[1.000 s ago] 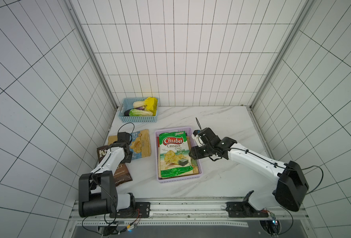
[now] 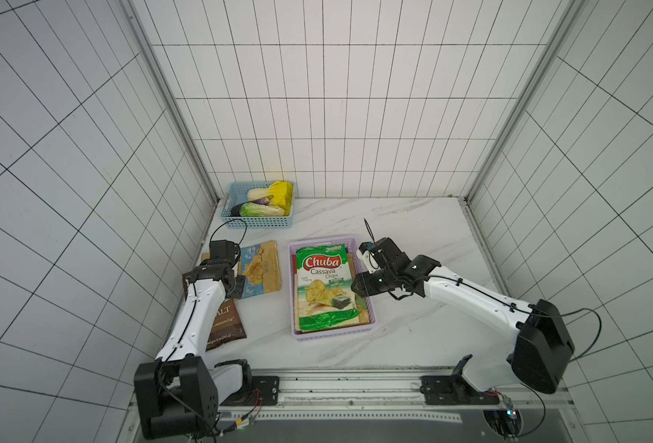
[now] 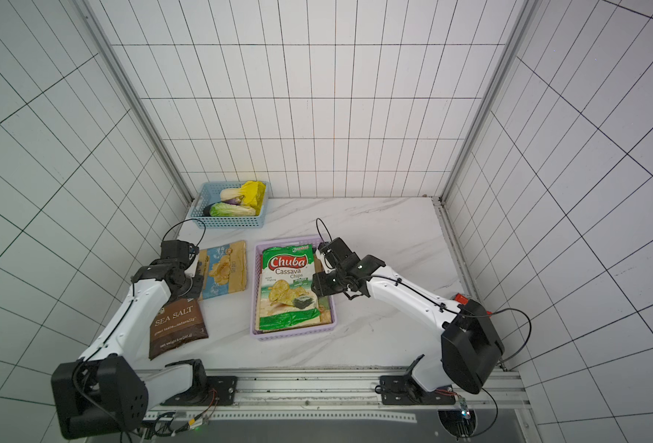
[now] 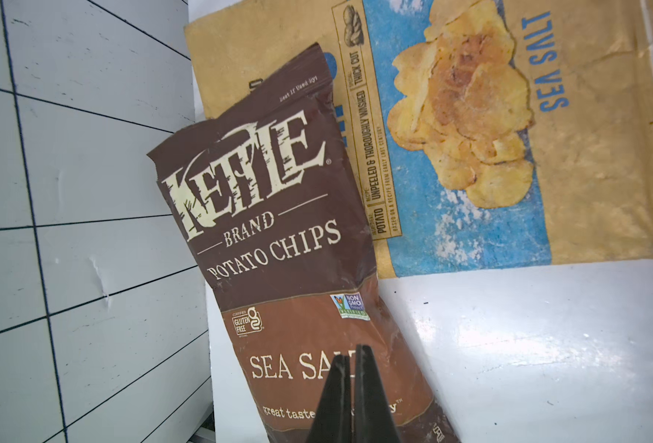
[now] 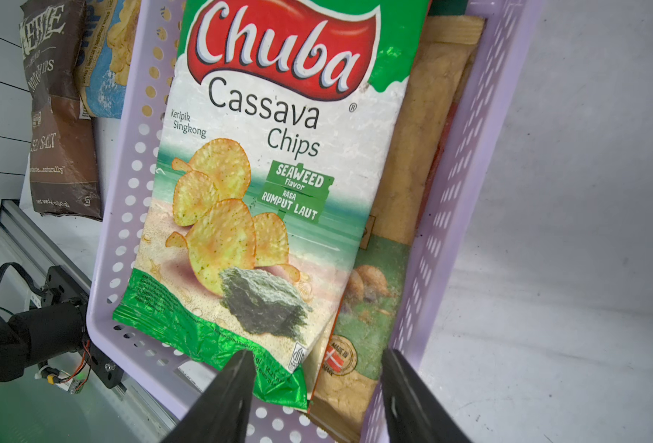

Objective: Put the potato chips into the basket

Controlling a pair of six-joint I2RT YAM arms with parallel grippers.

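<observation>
A brown Kettle potato chips bag (image 4: 282,243) lies flat on the left of the table, partly over a tan and blue chip bag (image 4: 459,133). Above its lower part, my left gripper is shut, nothing visible between its fingers. The lilac basket (image 5: 452,243) stands mid-table, holding a green and white Chuba cassava chips bag (image 5: 282,170) atop a tan bag (image 5: 378,295) and other packs largely hidden. My right gripper hangs over the basket's right part, its fingers apart with nothing held between them.
At the back left stands a blue basket (image 2: 258,220) with vegetables, among them a yellow-leaved cabbage. A tiled wall (image 4: 105,243) rises close beside the brown bag. Free table lies behind and right of the lilac basket.
The right arm, basket and bags in it look the same.
</observation>
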